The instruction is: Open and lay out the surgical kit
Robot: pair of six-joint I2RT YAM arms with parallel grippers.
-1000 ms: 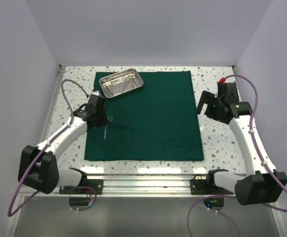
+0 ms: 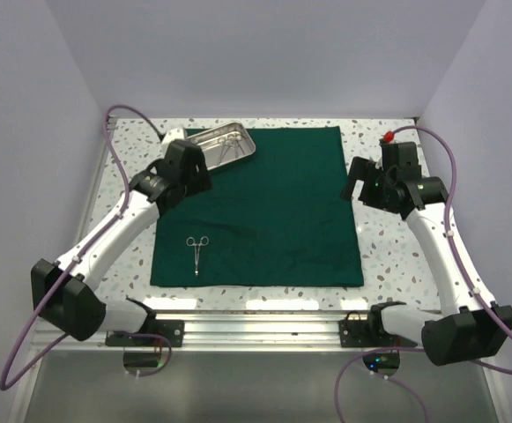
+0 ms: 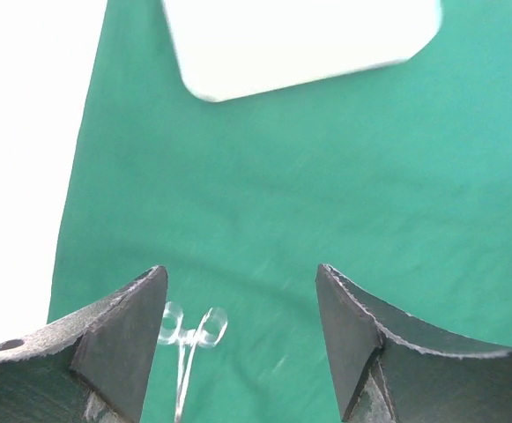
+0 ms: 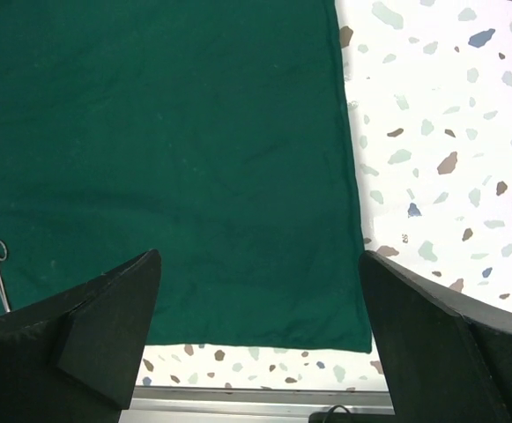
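A pair of silver scissor-handled forceps (image 2: 196, 252) lies flat near the front left of the dark green cloth (image 2: 273, 211), its rings toward the back. At the cloth's back left sits a metal tray (image 2: 245, 144) with several instruments (image 2: 230, 139) in it. My left gripper (image 2: 204, 181), open and empty, hangs above the cloth between tray and forceps, hiding part of the tray. In the left wrist view the forceps (image 3: 185, 342) show between the open fingers, next to the left finger; the tray (image 3: 300, 44) is washed out. Over the right edge of the cloth, my right gripper (image 2: 354, 196) stands open and empty.
A speckled white tabletop (image 2: 388, 256) surrounds the cloth. The middle and right of the cloth are bare. A metal rail (image 2: 264, 322) runs along the front edge, and grey walls rise at the sides and back.
The forceps, held by my left gripper a second ago, were lowered toward the front and now lie released on the cloth. My left arm has risen and moved back toward the tray. The right arm barely shifted.
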